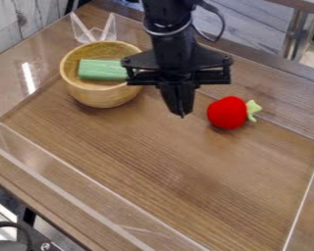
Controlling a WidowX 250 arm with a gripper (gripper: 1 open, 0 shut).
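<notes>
My dark gripper (176, 90) hangs over the middle of the wooden table (157, 186), its fingers pointing down; whether they are open or shut is unclear. A red tomato-like object (227, 113) with a green top lies right of the gripper. At the upper left, a light wooden bowl (105, 93) holds a green cylindrical object (102, 70), partly hidden by the gripper.
The front half of the table is bare. A pale raised edge runs along the back at the top right. A dark cable or fixture (8, 235) sits at the bottom left corner.
</notes>
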